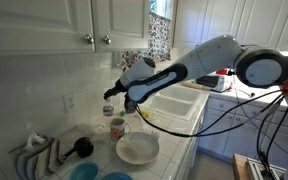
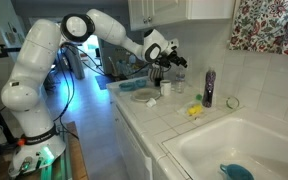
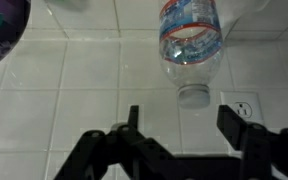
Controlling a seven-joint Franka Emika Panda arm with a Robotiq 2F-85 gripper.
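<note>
A clear bottle with a label and a pale cap (image 3: 193, 96) hangs into the top right of the wrist view, which seems to be upside down. The same bottle (image 1: 108, 110) appears near the tiled wall in exterior view 1. My gripper is open, its dark fingers (image 3: 135, 132) well apart and the bottle's pale cap and wall tiles visible between them. The bottle's cap lies a little beyond the fingertips, apart from them. In exterior view 2 my gripper (image 2: 184, 61) is high over the counter, near the wall. A dark purple bottle (image 2: 209, 89) stands close by.
A white bowl (image 1: 137, 149) and a mug (image 1: 117, 128) occupy the counter, along with a black ladle-like tool (image 1: 76, 150) and blue dishes. Cabinets (image 2: 164, 12) hang above the arm. A sink (image 2: 234, 150) is at the near right, and a wall outlet (image 3: 243, 105) shows behind.
</note>
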